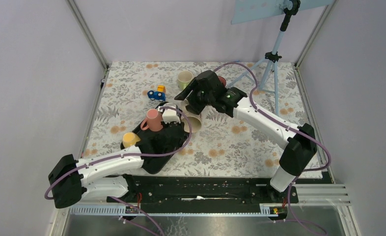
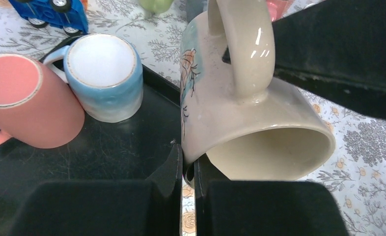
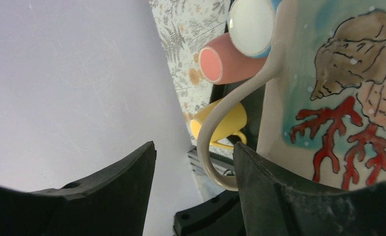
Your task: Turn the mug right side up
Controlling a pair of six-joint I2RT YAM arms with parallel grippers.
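Observation:
A cream mug with printed shells and coral lies tilted on its side in the air above the tray's right edge, mouth facing down-right in the left wrist view, handle on top. My left gripper is shut on its wall near the rim. My right gripper is open beside the handle; its fingers sit either side of the handle's lower curve, apparently not closed on it. In the top view the right gripper largely covers the mug.
A black tray holds a pink mug, a blue-white mug and a yellow mug. A toy car, a green cup and a tripod stand behind; the table's right half is mostly clear.

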